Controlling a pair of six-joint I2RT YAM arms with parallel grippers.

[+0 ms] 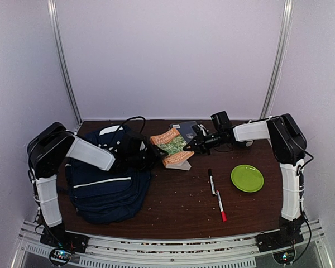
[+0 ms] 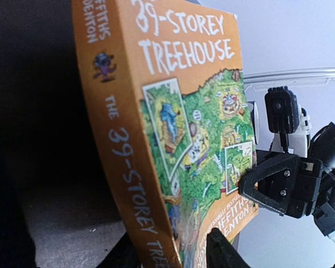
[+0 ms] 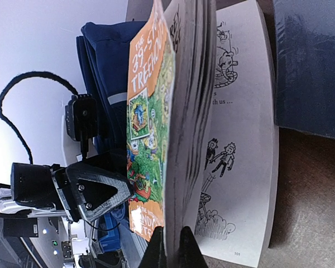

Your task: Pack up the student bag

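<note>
The orange and green 39-Storey Treehouse book (image 1: pixel 173 140) stands partly open, between the arms. In the left wrist view my left gripper is shut on the book at its spine (image 2: pixel 135 162), near the lower end. Across from it, my right gripper is shut on the front cover and a wad of pages of the same book. A lower block of pages (image 3: pixel 240 139) lies splayed beneath, towards the table. Left of the book is the navy student bag (image 1: pixel 109 198), partly covered by my left arm.
A dark blue flat item (image 3: pixel 310 67) lies behind the book. On the right are a green plate (image 1: pixel 247 178), a black marker (image 1: pixel 211 182) and a red-capped marker (image 1: pixel 221 205). The table's front middle is bare.
</note>
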